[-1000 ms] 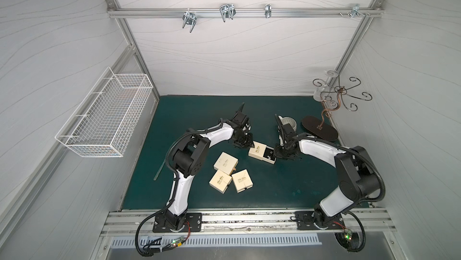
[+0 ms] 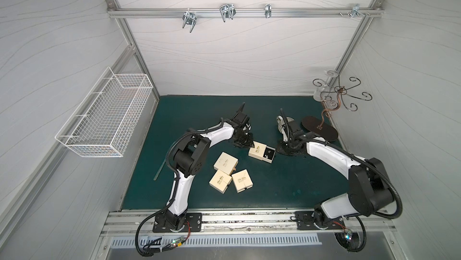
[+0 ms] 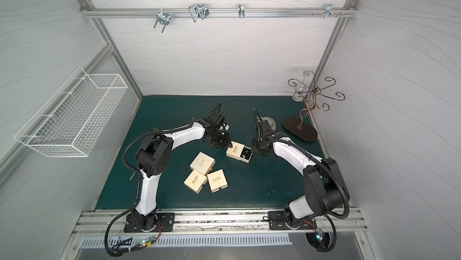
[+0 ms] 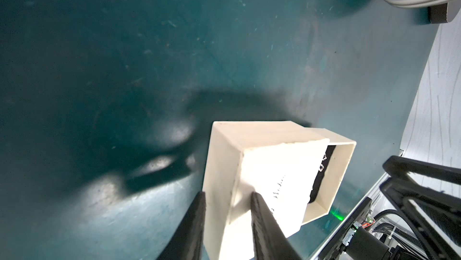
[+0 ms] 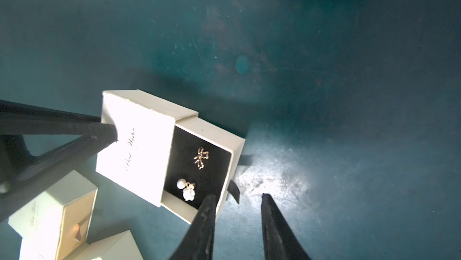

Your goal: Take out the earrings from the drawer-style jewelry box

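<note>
A cream jewelry box (image 5: 139,144) lies on the green table with its drawer (image 5: 211,132) pulled partly out to the right. On the drawer's black lining are a gold bow-shaped earring (image 5: 201,157) and a pearl earring (image 5: 187,190). A dark pull tab (image 5: 233,191) sticks out of the drawer front. My left gripper is shut on the box's closed end, one finger on either side of its corner edge. Beyond the drawer front, my right gripper stands open and empty; in the right wrist view its left finger overlaps the drawer's near corner.
Three more cream boxes (image 2: 225,163) sit close together in front of the left arm. Behind the right gripper is a pale ribbed round container (image 3: 269,123). A scrolled metal stand (image 2: 319,128) occupies the right back. The table's front right is bare.
My right gripper has risen and shifted slightly; its arm has swung outward. More of the drawer now shows in the top left view. The left arm and the box body stay put.
</note>
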